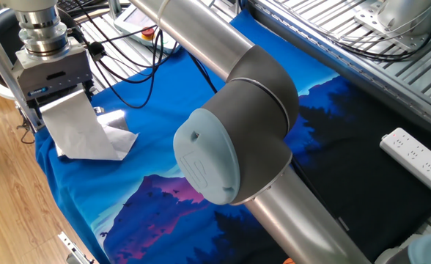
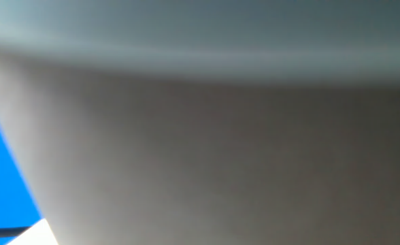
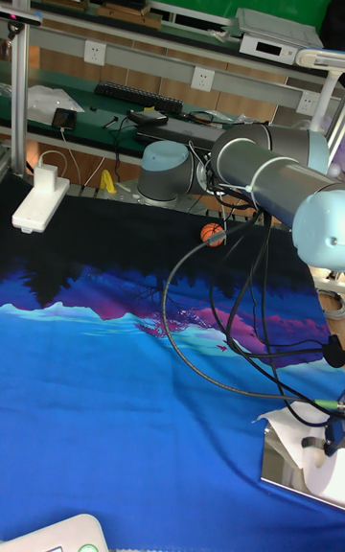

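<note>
At the upper left in exterior view 1, my gripper (image 1: 57,78) points down over the blue cloth's left end. A white sheet, like paper or thin cloth (image 1: 80,126), hangs right below the gripper body and covers the fingers, so their state is hidden. The sheet's lower part spreads over a shiny, flat silvery object (image 1: 115,119) on the cloth. In exterior view 3 the white sheet (image 3: 292,431) and the silvery object (image 3: 281,469) show at the lower right edge, where the gripper is mostly cut off. Exterior view 2 is almost filled by a blurred arm part.
A blue and black landscape cloth (image 1: 153,150) covers the table, largely bare in the middle. A white power strip (image 1: 418,155) lies at the right. Loose black cables (image 3: 267,317) hang by the arm. An orange ball-like object (image 3: 213,234) sits near the arm's base.
</note>
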